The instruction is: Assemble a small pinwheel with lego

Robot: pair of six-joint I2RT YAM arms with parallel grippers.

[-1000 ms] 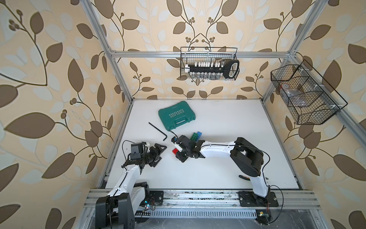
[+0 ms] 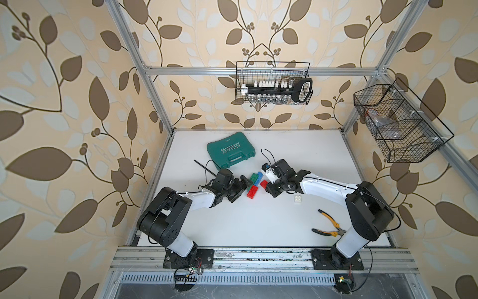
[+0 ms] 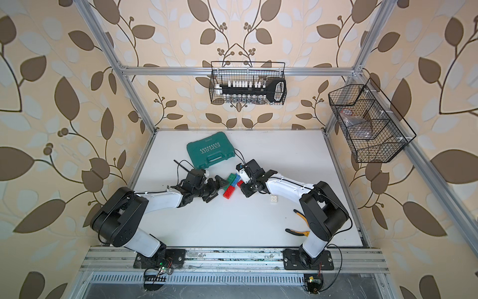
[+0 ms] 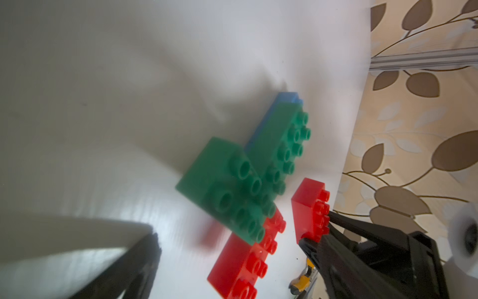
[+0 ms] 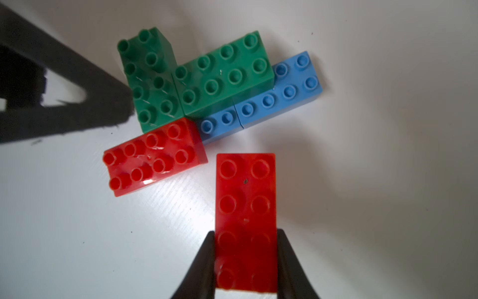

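In the right wrist view, two green bricks [image 5: 221, 74] meet at an angle above two blue bricks [image 5: 276, 99], with a red brick [image 5: 151, 154] against them at the lower left. A second red brick [image 5: 245, 214] is held between my right gripper's fingers, above the table to the right of that group. My left gripper [image 2: 241, 189] stands open just left of the group, nothing between its fingers; in the left wrist view the green bricks lie ahead of it.
A green toolbox [image 2: 230, 149] and a dark L-shaped rod [image 2: 201, 165] lie behind the left arm. Orange-handled pliers [image 2: 326, 216] lie front right, near a small white piece [image 2: 297, 198]. The back right and front middle of the table are clear.
My left gripper has moved right and toward the bricks. My right gripper has swung from the left, over the bricks, to their right, carrying the red brick.
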